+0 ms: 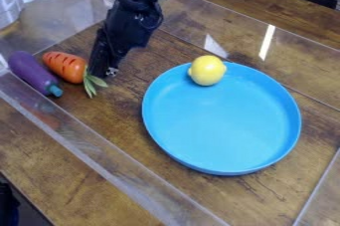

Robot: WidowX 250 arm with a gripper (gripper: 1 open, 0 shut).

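Note:
The black gripper hangs just right of the orange carrot, close by its green leafy top; whether its fingers are open or touch the carrot is hard to see. A purple eggplant lies just left of the carrot. A yellow lemon rests on the far rim area of a large blue plate on the right.
The wooden table is bare in the front left and behind the plate. Clear panels border the workspace along its sides.

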